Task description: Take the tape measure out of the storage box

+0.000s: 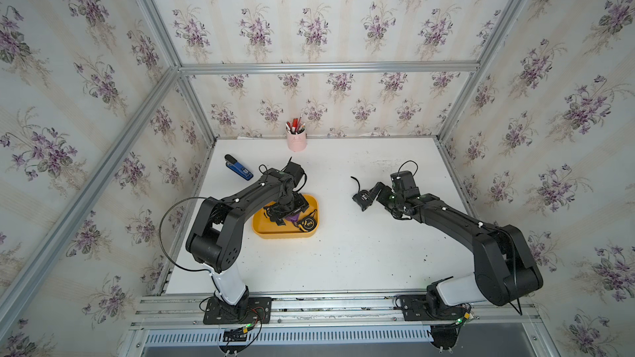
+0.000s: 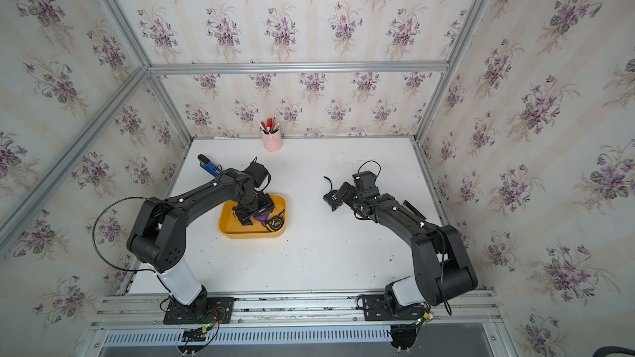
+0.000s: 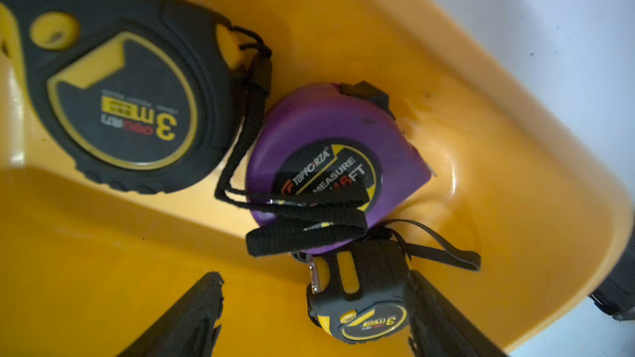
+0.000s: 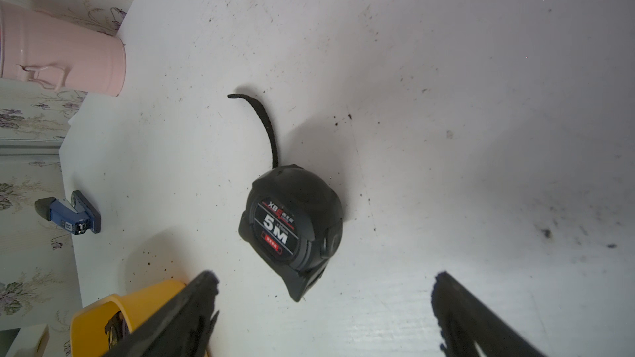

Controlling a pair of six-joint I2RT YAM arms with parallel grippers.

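The orange storage box [image 1: 285, 234] stands on the table's left half with several tape measures inside. In the left wrist view these are a large black-yellow one [image 3: 125, 102], a purple one [image 3: 324, 158] with a black strap lying over it, and a small black-yellow one [image 3: 363, 291]. My left gripper is open over the box, the small tape measure showing between its fingers, closer to the right one; contact there cannot be told. A black 5M tape measure [image 4: 291, 218] lies on the bare table. My right gripper is open beside it, holding nothing.
A blue stapler [image 1: 238, 167] lies behind the box. The pink pen cup [image 1: 296, 140] stands at the back wall. White table is free between the box and the right arm, and along the front.
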